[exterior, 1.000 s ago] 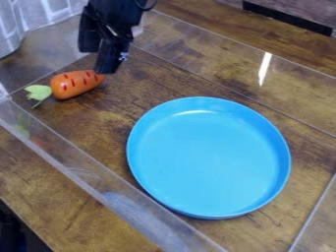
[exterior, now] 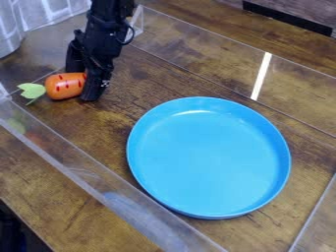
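An orange toy carrot (exterior: 63,86) with dark marks and a pale green top lies on the wooden surface at the upper left. My black gripper (exterior: 86,77) is down at the carrot's right end, its fingers around or against it; whether they grip it is unclear, as the gripper hides that end.
A large blue plate (exterior: 206,157) lies on the right half of the wooden floor. Clear plastic walls run along the left and right. A white checked cloth hangs at the top left corner. The wood between carrot and plate is clear.
My gripper has come down and left onto the carrot, now covering its right part. The plate is unmoved.
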